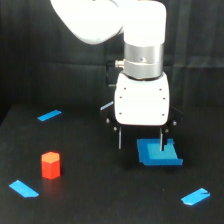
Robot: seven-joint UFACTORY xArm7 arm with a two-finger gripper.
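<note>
My gripper (141,138) hangs from the white arm right of the middle of the view, with its fingers apart. Nothing shows between them. An orange-red hexagonal block stands on the black surface to the left, well clear of the gripper. Behind or below the right finger is a blue, roughly square, tray-like object (169,159). The finger covers part of it, and I cannot tell whether the two touch.
Flat strips of blue tape mark the dark table: one at the far left (49,115), one at the front left (23,188) and one at the front right (196,197). Bare table lies between the block and the blue object.
</note>
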